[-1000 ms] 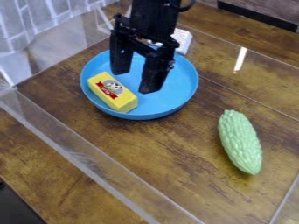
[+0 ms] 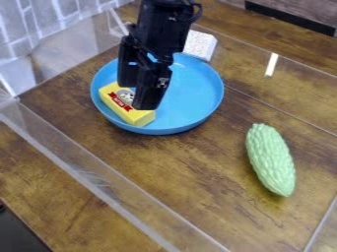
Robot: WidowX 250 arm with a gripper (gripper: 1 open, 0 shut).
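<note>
My black gripper (image 2: 140,79) stands open over the blue plate (image 2: 198,98), its fingers pointing down around the upper part of a yellow box (image 2: 132,113) with a red label. The box lies on the left side of the plate, partly hidden by the fingers; I cannot tell whether they touch it.
A green bitter melon or similar vegetable (image 2: 270,157) lies on the wooden table (image 2: 198,197) at the right. A white object (image 2: 200,44) sits behind the plate. A clear plastic edge runs along the left. The front middle of the table is clear.
The gripper has moved left and turned, coming over the yellow box from the middle of the plate. The box has not visibly moved.
</note>
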